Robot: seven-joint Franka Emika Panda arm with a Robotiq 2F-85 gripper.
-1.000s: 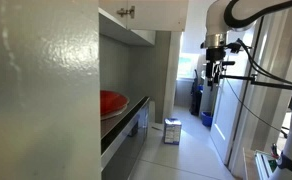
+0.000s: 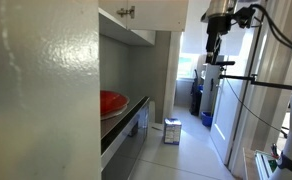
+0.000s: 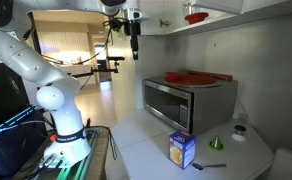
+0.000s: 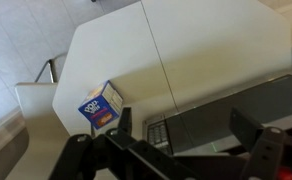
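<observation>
My gripper is open, its two dark fingers apart at the bottom of the wrist view with nothing held between them. It hangs high above the white counter [image 3: 136, 158], at the upper left of exterior view 2; exterior view 1 has the gripper [image 2: 214, 46] at the upper right. Well below it stands a blue and white box [image 3: 182, 149], which appears left of the fingers as a box [image 4: 101, 104] in the wrist view. A dark spoon [image 3: 209, 166] lies beside the box, and a small green cone [image 3: 217, 143] is behind the spoon.
A microwave [image 3: 183, 106] stands against the back, with a red lid-like object [image 3: 174, 77] on top. Above it, a red pot [image 3: 195, 16] sits on a shelf by cabinets. A small black and white item [image 3: 239, 130] lies near the wall. The front-left counter is clear.
My arm and gripper have risen in exterior view 1, and the gripper now appears higher and tilted differently. The box and the red object have not moved.
</observation>
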